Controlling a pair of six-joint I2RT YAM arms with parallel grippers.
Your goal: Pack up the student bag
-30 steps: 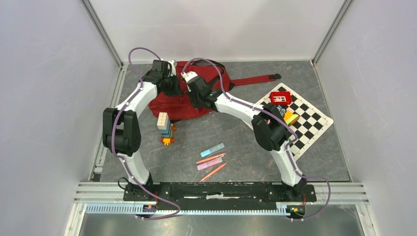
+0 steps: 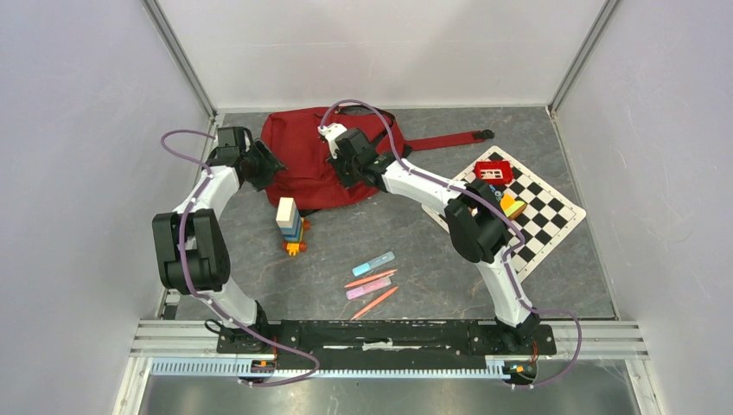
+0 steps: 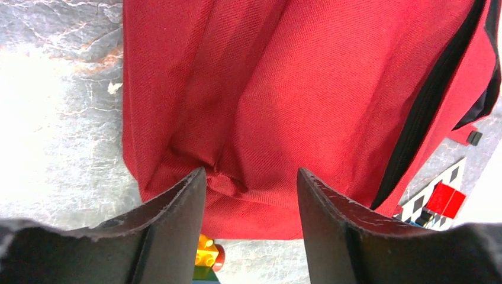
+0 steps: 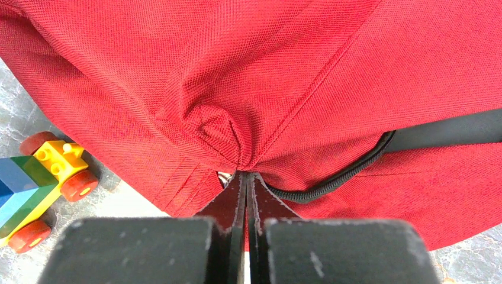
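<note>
A red cloth bag [image 2: 298,156] lies at the back of the table, its dark zip edge [image 4: 343,177] curving along one side in the right wrist view. Over the bag's left side hangs my left gripper, its fingers parted, with bag cloth and a bit of the table seen beyond the gap. My right gripper is shut at a bunched fold of the red cloth; the fold meets the fingertips, and the zip's pull tab seems to be between them. In front of the bag stands a block toy on wheels [image 2: 292,225]. Two markers [image 2: 373,264] and two orange pencils [image 2: 374,303] lie nearer the front.
A checkered board [image 2: 553,216] lies at the right, bearing a red box [image 2: 493,172] and a yellow toy [image 2: 512,207]. The bag's strap [image 2: 445,141] stretches right along the back. Bare table lies between the pencils and the board.
My left gripper has moved left from the bag's middle to its left edge, uncovering more red cloth. The right arm and the loose items have stayed put.
</note>
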